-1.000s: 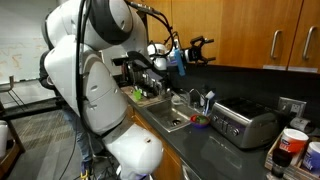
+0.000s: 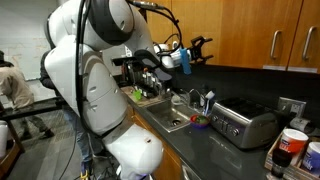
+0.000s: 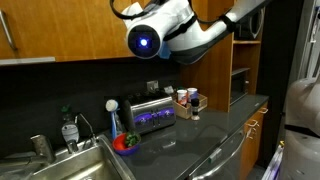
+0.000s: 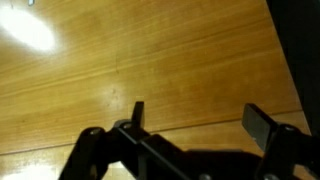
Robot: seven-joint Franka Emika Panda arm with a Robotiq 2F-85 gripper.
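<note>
High over the counter, my gripper stands open in front of the wooden cupboard doors. In the wrist view its two dark fingers are wide apart, with only wood grain behind them and nothing between. Below sits a colourful bowl by the sink, holding something red and green. A silver toaster stands on the dark counter to one side of the bowl, well beneath the gripper. In the second exterior view the gripper itself is out of sight behind the arm.
Wooden cupboards are close to the gripper. Cups and cans stand in a wooden rack beyond the toaster. A tap and a soap bottle rise behind the sink. The counter in front of the toaster is clear.
The arm has moved a little to the right, and the gripper has turned slightly. A person has come into view at the far left, walking in the background, clear of the arm.
</note>
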